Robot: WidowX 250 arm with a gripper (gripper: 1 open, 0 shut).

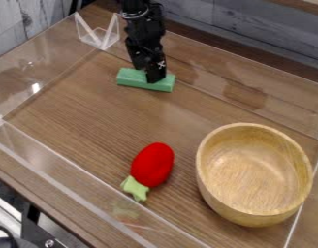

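My dark gripper (146, 68) reaches down from the top of the view onto a light green rectangular block (129, 79) lying flat on the wooden table (84, 145). Its fingertips are at the block's upper side; whether they are open or closed on it is hard to see.
A wooden bowl (247, 167) sits at the lower right. A red object with a green end (152, 164) lies at the lower middle. Clear plastic pieces stand at the upper left and left edge. The middle and upper right of the table are otherwise clear.
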